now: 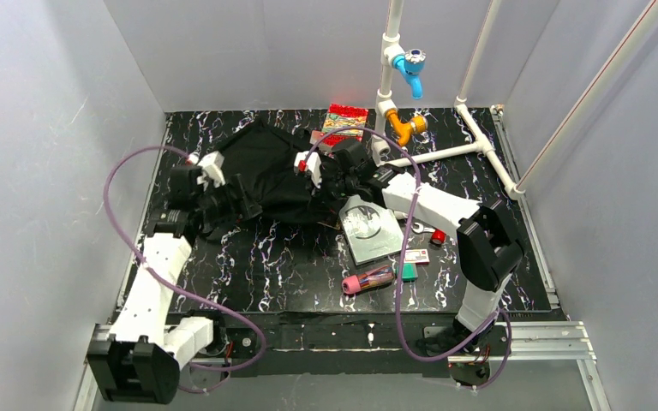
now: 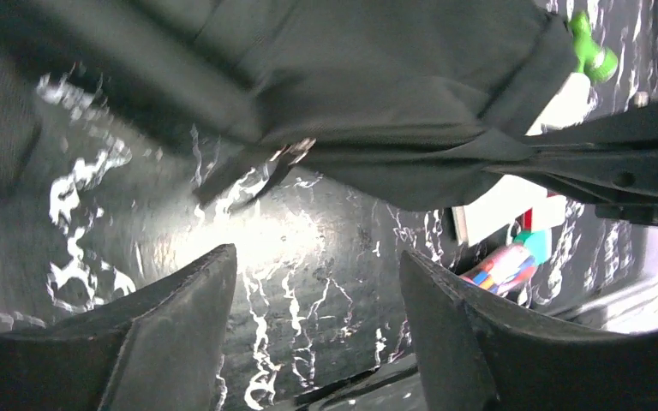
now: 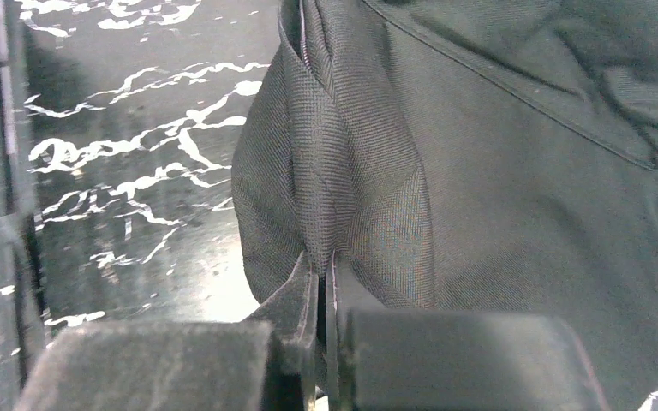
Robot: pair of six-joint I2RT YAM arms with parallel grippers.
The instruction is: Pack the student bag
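Observation:
A limp black fabric bag [image 1: 261,167] spreads over the back left of the table, its front edge raised and stretched. The fingers of my right gripper are shut on a folded edge of it, beside the seam. From the left wrist view, that pinched edge runs rightward to the right gripper's dark fingers [image 2: 625,167], and a small zip pull [image 2: 296,152] hangs near its middle. My left gripper is open, fingers well apart and only table between them, just in front of the bag. The top view blurs its tips.
A grey-white notebook [image 1: 372,244], a clear pencil case with a pink end [image 1: 368,280], a green block [image 1: 409,272] and a small red-and-white box [image 1: 415,256] lie right of the bag. Colourful books [image 1: 347,118] sit behind. White pipes with an orange tap [image 1: 407,127] stand back right.

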